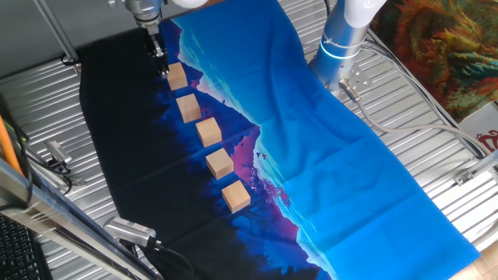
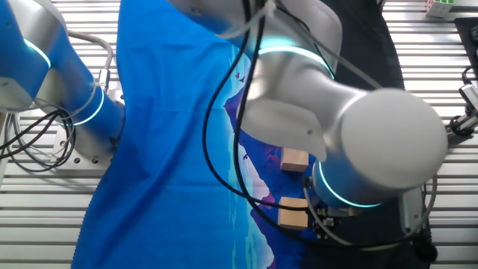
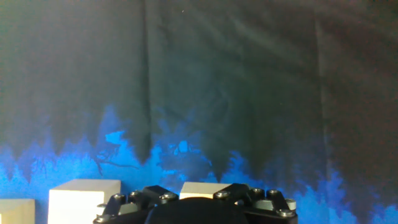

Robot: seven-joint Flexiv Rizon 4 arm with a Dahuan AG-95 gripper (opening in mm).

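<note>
Five wooden blocks lie in a slanting row on the cloth; the farthest block [image 1: 178,75] has my gripper [image 1: 163,67] at its left edge. In the wrist view, my gripper shows its two finger linkages spread apart, so it looks open. A pale block [image 3: 202,189] appears in the gap between them, partly covered by the gripper body. Its fingertips are hard to make out. Exterior view 2 shows the end block [image 2: 293,214] beside the gripper [image 2: 323,217], mostly clear of the arm, and another block [image 2: 294,159] further up.
The other blocks are the second [image 1: 188,108], the third [image 1: 208,132], the fourth [image 1: 219,164] and the nearest [image 1: 236,197]. A dark and blue cloth [image 1: 334,171] covers the table, with wide bare areas on both sides of the row. Black cables [image 2: 209,142] hang along the arm.
</note>
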